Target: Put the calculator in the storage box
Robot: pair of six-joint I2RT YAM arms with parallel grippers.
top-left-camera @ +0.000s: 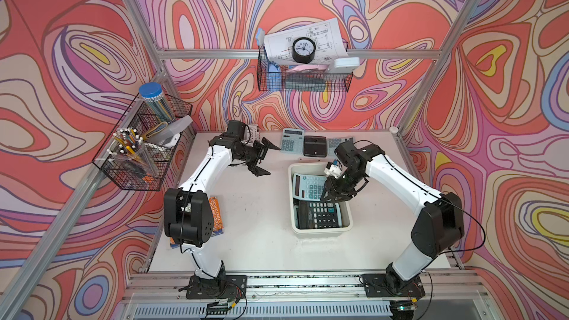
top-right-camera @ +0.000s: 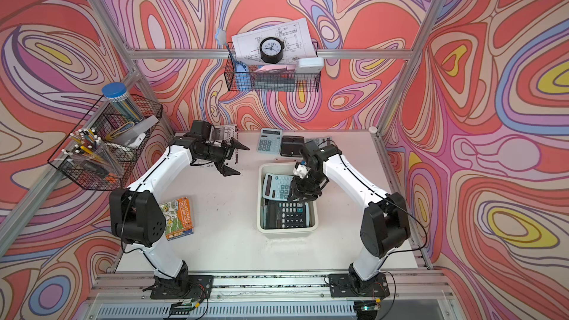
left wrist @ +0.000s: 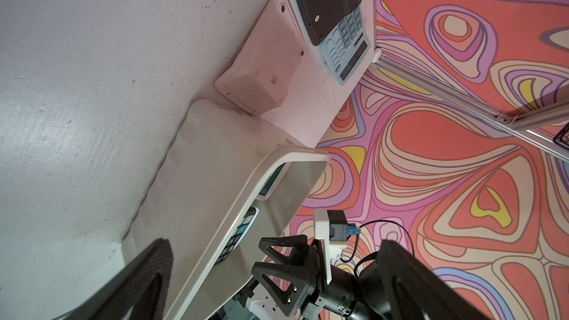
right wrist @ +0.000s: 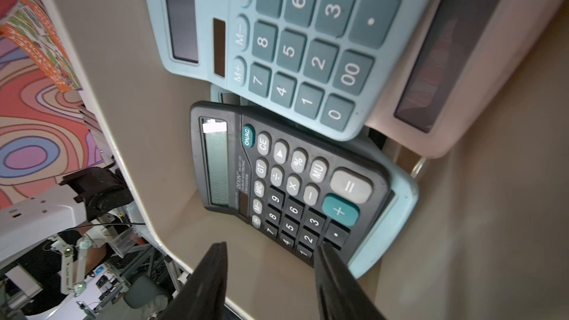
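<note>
The black calculator [right wrist: 290, 189] lies face up in the white storage box [top-left-camera: 293, 228], over a light blue calculator [right wrist: 388, 225]. Another light blue calculator [right wrist: 296, 41] is beside it in the box, with a pink one [right wrist: 438, 94] partly underneath. Just above the black calculator, my right gripper is open, its fingers clear of it. Left of the box and above the table, my left gripper [top-left-camera: 273, 160] stands open and empty. At the back edge of the table are a light blue calculator [top-left-camera: 292, 141], a black item [top-left-camera: 314, 146] and another light blue calculator [left wrist: 346, 47].
A pinkish calculator [left wrist: 266, 53] lies face down behind the box. Orange books [top-right-camera: 177, 216] rest at the left front. Wire baskets hang at left [top-left-camera: 133, 154] and back [top-left-camera: 305, 83]. Table between the left arm and box is free.
</note>
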